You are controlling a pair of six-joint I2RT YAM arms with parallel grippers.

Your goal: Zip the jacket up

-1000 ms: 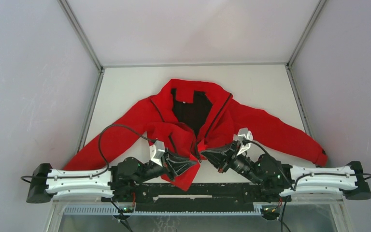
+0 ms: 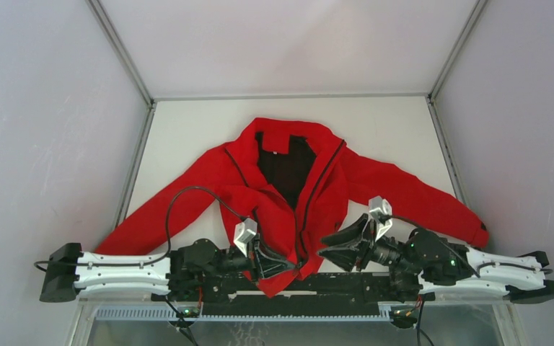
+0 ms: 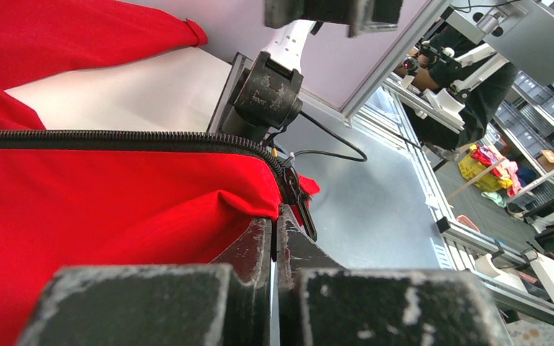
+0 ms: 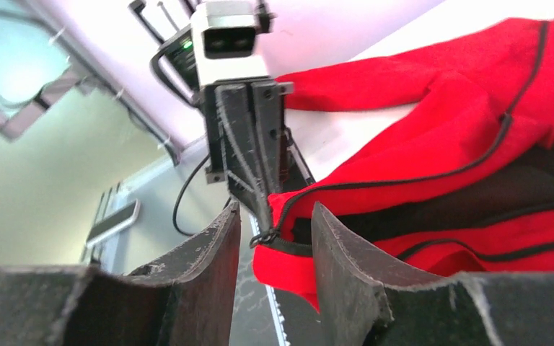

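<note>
The red jacket (image 2: 260, 209) lies spread with its front open and dark lining showing. A black zipper (image 3: 151, 140) runs along the front edge and bends down at the lower corner, where a black pull-like piece (image 3: 301, 205) hangs. My left gripper (image 2: 293, 265) is shut at that corner, with thin red cloth at its tips (image 3: 263, 229) in the left wrist view. To the right, my right gripper (image 2: 320, 246) stands part open; its fingers (image 4: 216, 252) are apart in the right wrist view. The jacket corner (image 4: 285, 270) shows beyond their gap, and nothing appears gripped.
Both sleeves spread outward; the right one (image 2: 433, 202) lies behind the right arm. The white table (image 2: 382, 130) is bare behind the jacket. A dark rail (image 2: 332, 288) runs along the front edge, below the grippers.
My right gripper has backed off right and toward the front edge, and its fingers have spread. My left gripper shifted slightly right and frontward. The zipper edges now lie closer to the left gripper.
</note>
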